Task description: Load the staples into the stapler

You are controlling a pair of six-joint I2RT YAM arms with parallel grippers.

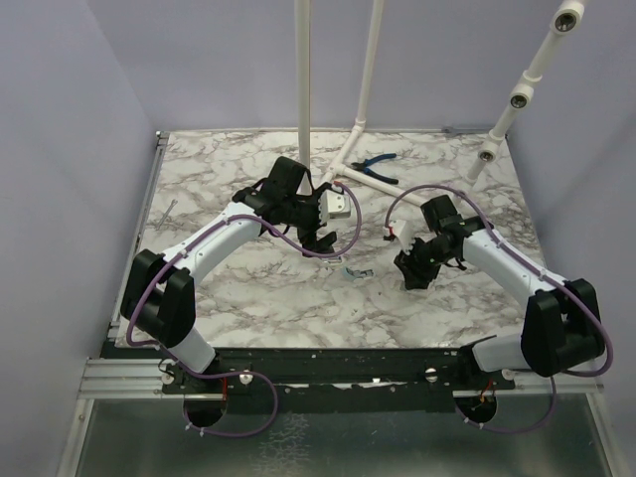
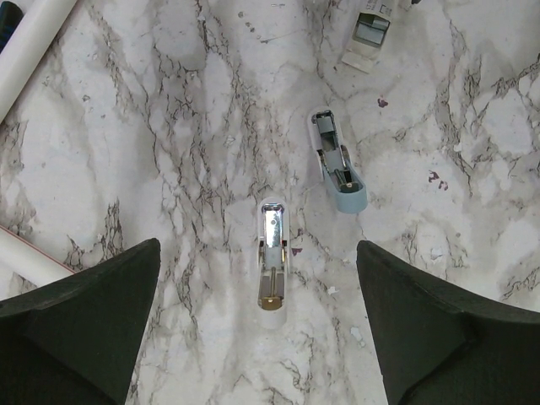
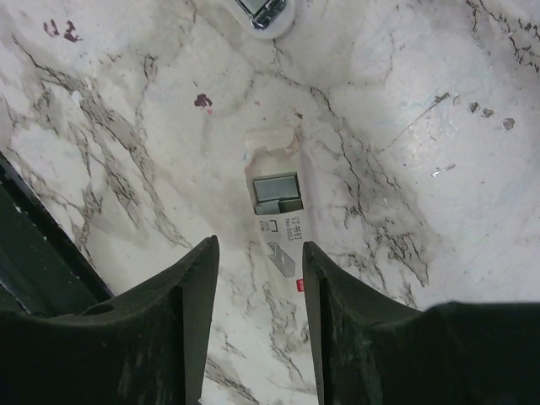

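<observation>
Two small staplers lie opened on the marble table. The white one (image 2: 272, 253) is centred beneath my left gripper, which is open and empty above it. Beyond it, slightly right, is the light-blue stapler, its metal channel facing up; one end of this stapler (image 3: 266, 21) shows at the right wrist view's top edge. A small staple box (image 3: 283, 215) lies with its end flap folded out and grey staple strips (image 3: 277, 187) showing inside. My right gripper hovers over the box, fingers apart, nothing between them.
White pipes (image 1: 360, 179) lie at the back with blue-handled pliers (image 1: 376, 164) beside them. A dark rail (image 1: 328, 366) runs along the front edge. Bare marble surrounds the staplers and box.
</observation>
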